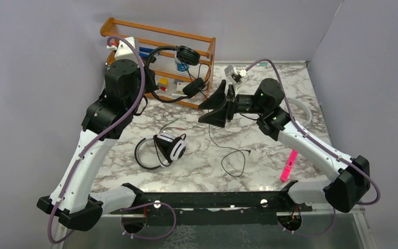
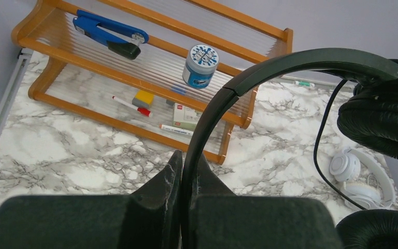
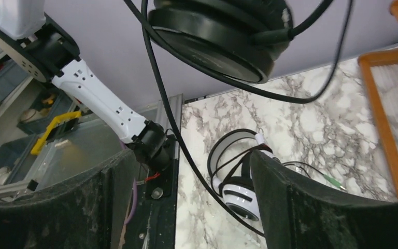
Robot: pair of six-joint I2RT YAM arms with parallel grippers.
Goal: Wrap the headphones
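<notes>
Black headphones, their headband (image 1: pixel 163 98) and ear cups (image 1: pixel 188 55) showing, hang above the table at the upper left. My left gripper is shut on the headband. From the ear cups a thin black cable (image 1: pixel 211 136) drops to the table, its loose end curled in a loop at the middle. To the right of the lower ear cup, my right gripper (image 1: pixel 201 112) stands open, fingers spread toward the headphones. In the right wrist view the cable (image 3: pixel 184 147) runs across the gap between the fingers; I cannot tell whether it lies within the fingers.
A wooden rack (image 1: pixel 160 23) with a stapler, a jar and small items stands at the back left. White and black headphones (image 1: pixel 176 148) lie front left. White headphones (image 2: pixel 382 179) lie at the right, partly behind the right arm. A pink object (image 1: pixel 288 166) lies front right.
</notes>
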